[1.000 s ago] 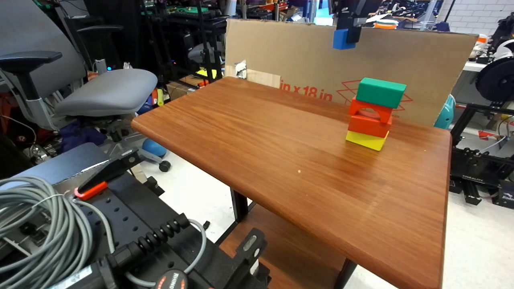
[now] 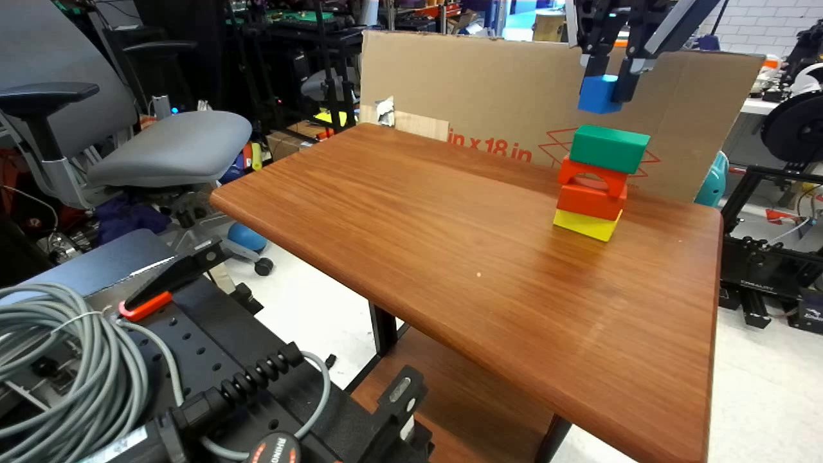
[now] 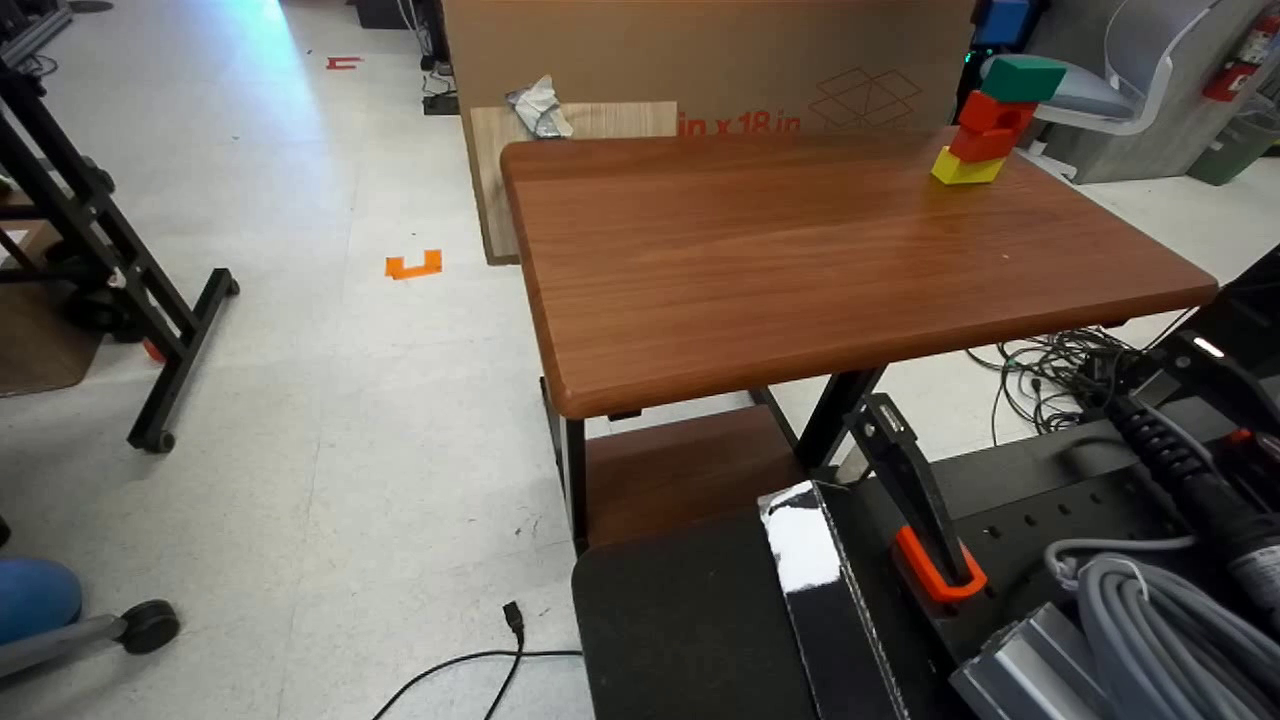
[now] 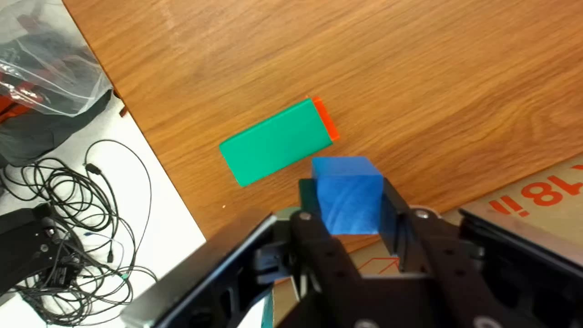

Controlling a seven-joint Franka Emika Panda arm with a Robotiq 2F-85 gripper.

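Note:
My gripper is shut on a blue block [image 4: 350, 191], gripping it by two opposite sides. In exterior view 1 the blue block [image 2: 599, 94] hangs above a stack, clear of it. On top of that stack lies a green block [image 2: 609, 149]. Under it come a red arched block [image 2: 594, 173], another red block [image 2: 590, 200] and, on the tabletop, a yellow block [image 2: 584, 224]. From the wrist the green block [image 4: 278, 141] appears up and left of the held block, with a red edge showing past one end. Exterior view 2 catches the blue block [image 3: 1003, 22] at its top edge.
The wooden table [image 2: 432, 239] is bare apart from the stack, which stands near its back right part. A cardboard sheet [image 2: 478, 92] rises along the back edge, close behind the stack. Grey cable [image 2: 85, 370] and equipment occupy the front left, off the table.
My gripper, with the blue block in it, has moved right and somewhat lower in exterior view 1, from left of the stack to above it. The stack has stayed put.

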